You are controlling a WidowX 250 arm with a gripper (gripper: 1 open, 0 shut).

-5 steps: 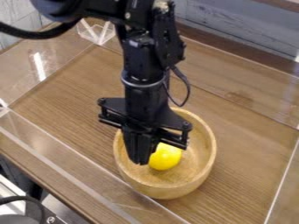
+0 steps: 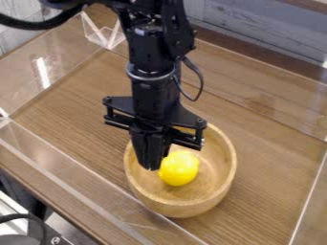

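Observation:
A yellow round object (image 2: pixel 181 170) rests in a light wooden bowl (image 2: pixel 185 201) near the middle of the table. My black gripper (image 2: pixel 153 153) hangs down over the left part of the bowl, its tips just left of and above the yellow object. Whether it is open or shut, or touches the object, is hard to tell.
The wooden table (image 2: pixel 265 134) is clear to the right and left of the bowl. A clear plastic item (image 2: pixel 107 29) stands at the back left. A black cable (image 2: pixel 26 220) lies at the front left corner.
The gripper has risen slightly from about a second ago, showing a little more of the yellow object. The bowl has not visibly moved.

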